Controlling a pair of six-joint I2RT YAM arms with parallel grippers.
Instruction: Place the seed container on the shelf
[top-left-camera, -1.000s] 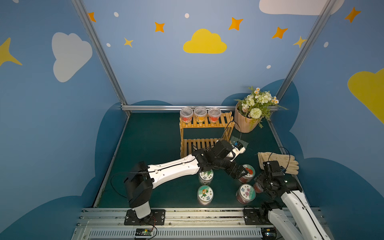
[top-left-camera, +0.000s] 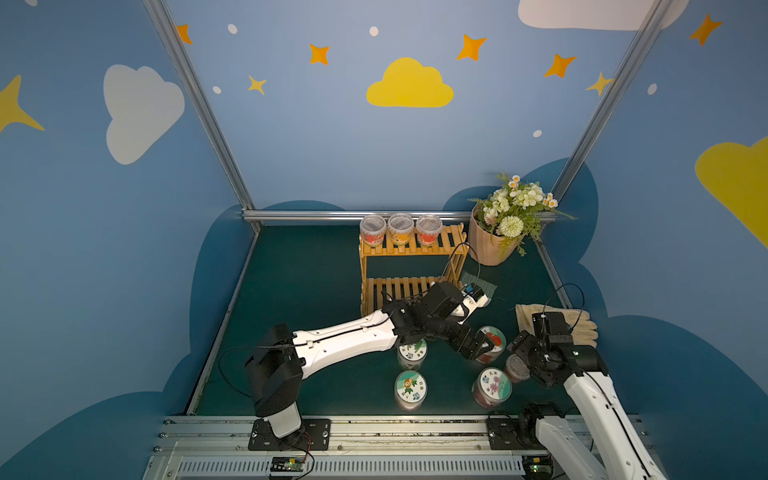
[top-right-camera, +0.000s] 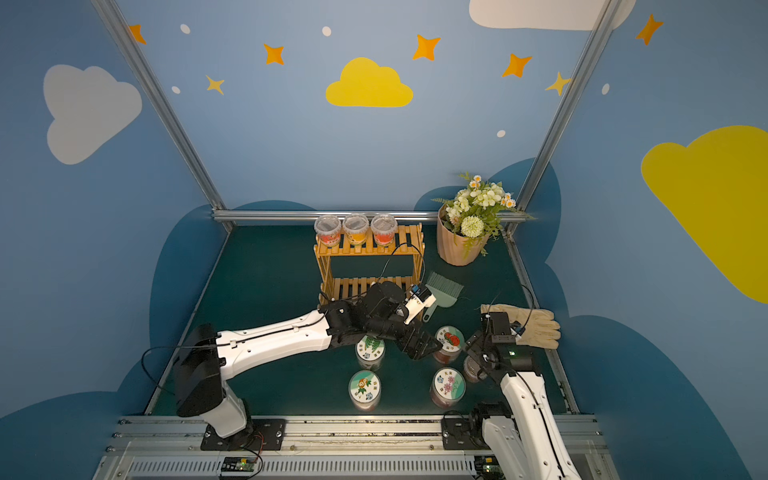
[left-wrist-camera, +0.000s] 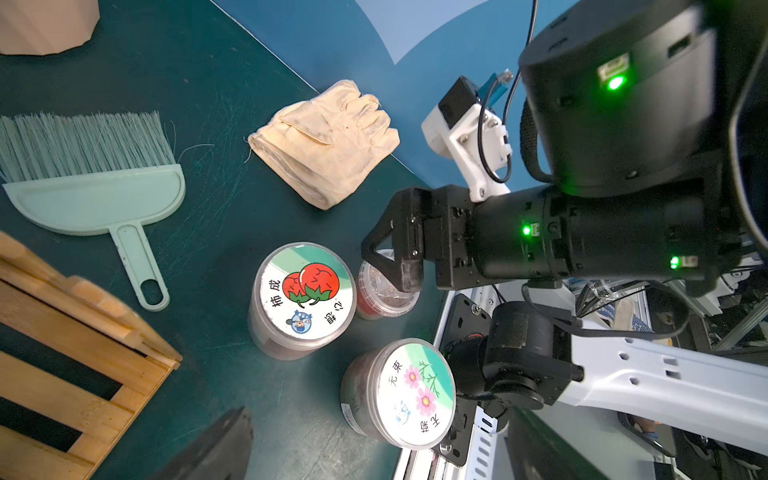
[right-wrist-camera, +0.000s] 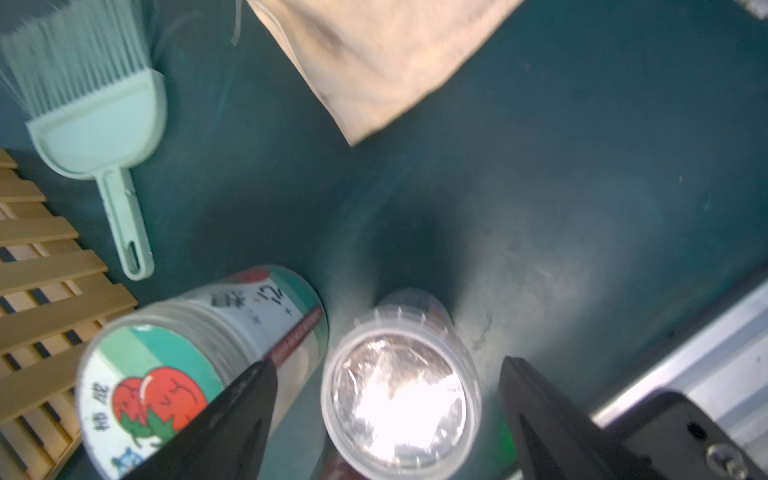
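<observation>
A small clear-lidded container stands at the right front, beside the tomato-label jar. My right gripper hangs over the small container, fingers apart on either side of its lid, open. The wooden shelf carries three small containers on its top tier; its lower tier is partly hidden by the left arm. My left gripper is above the jars; its fingers appear apart at the lower edge of the left wrist view, with nothing seen held.
A flower-label jar and other jars stand along the front. A brush, cream gloves and a flower pot occupy the right and back. The table's left is clear.
The right arm has moved slightly toward the back, over the small container. The left arm is almost unchanged.
</observation>
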